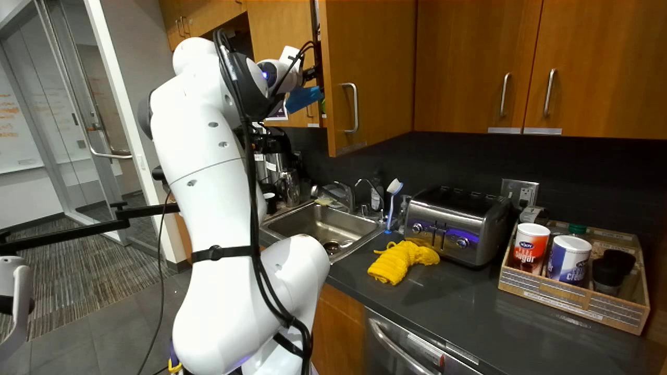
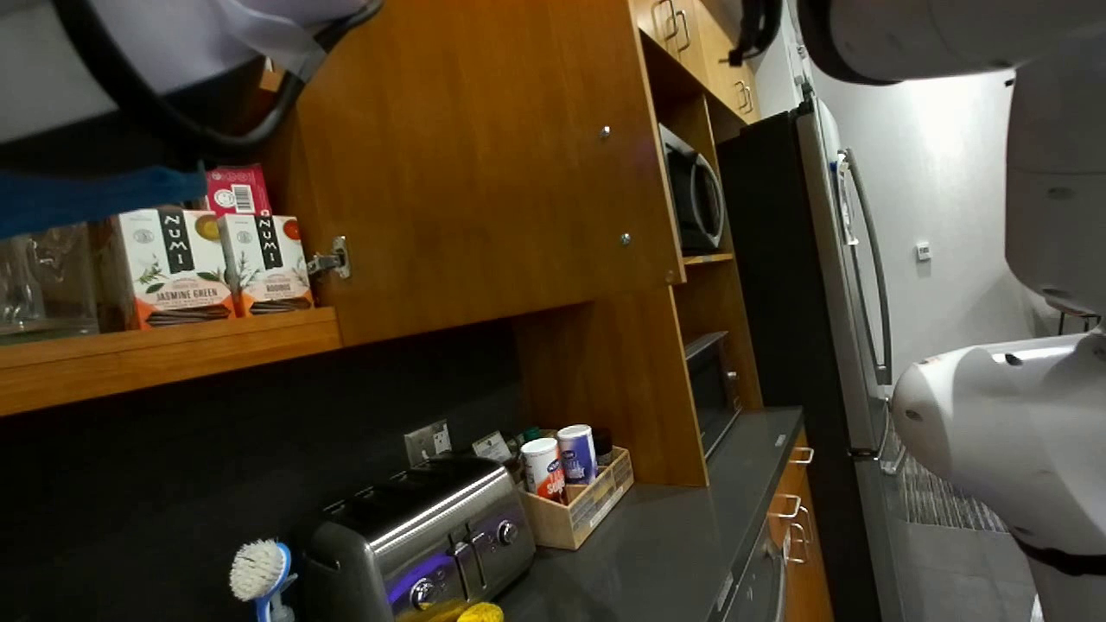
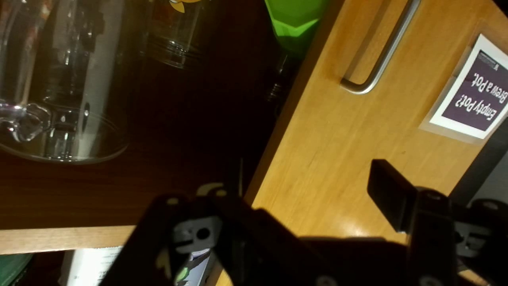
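Note:
In the wrist view my gripper stands open, its dark fingers wide apart and nothing held between them. It is up at the opened wall cabinet, in front of a closed wooden door (image 3: 324, 157) with a metal handle (image 3: 381, 62). Clear glassware (image 3: 62, 124) stands inside the cabinet to the left of the fingers, and a bright green object (image 3: 297, 24) shows near the cabinet's side edge. In exterior view 1 the open cabinet door (image 1: 375, 56) stands just right of the wrist and hides the fingers.
Tea boxes (image 2: 174, 268) stand on the cabinet shelf (image 2: 166, 354). Below are a sink (image 1: 300, 220), a toaster (image 1: 456, 219), a crumpled yellow cloth (image 1: 403, 259), an upright brush (image 1: 392, 200) and a cardboard tray (image 1: 572, 299) with canisters. The counter in front of the tray is clear.

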